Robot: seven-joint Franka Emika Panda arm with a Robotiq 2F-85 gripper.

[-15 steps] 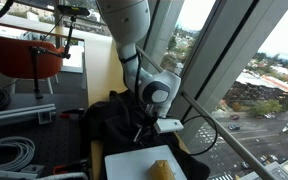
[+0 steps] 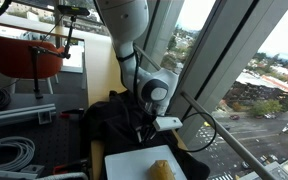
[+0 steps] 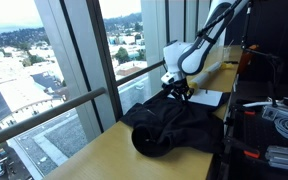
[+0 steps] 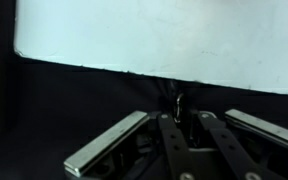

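Observation:
A black cloth point(image 3: 179, 120) lies rumpled on the wooden table, partly beneath a white board point(image 4: 164, 35). Low in the wrist view, my gripper is shut beside the board's edge, with the black cloth's small metal zipper pull pinched at its fingertips. The zipper pull between the fingers is hard to make out. On the board rests a yellow-brown object point(image 2: 162, 170), cut off by the frame's bottom edge in exterior view 1. The arm reaches down over the cloth, so the fingertips are hard to see from outside.
Tall windows and a metal rail point(image 3: 54, 118) border one side of the table. Coiled cables point(image 2: 14, 155) lie on the dark cart at the other side. Bare wooden tabletop point(image 3: 89, 160) shows in the foreground of exterior view 2.
The arm's wrist has shifted slightly to the left in exterior view 1. The board and the yellow-brown object look unmoved.

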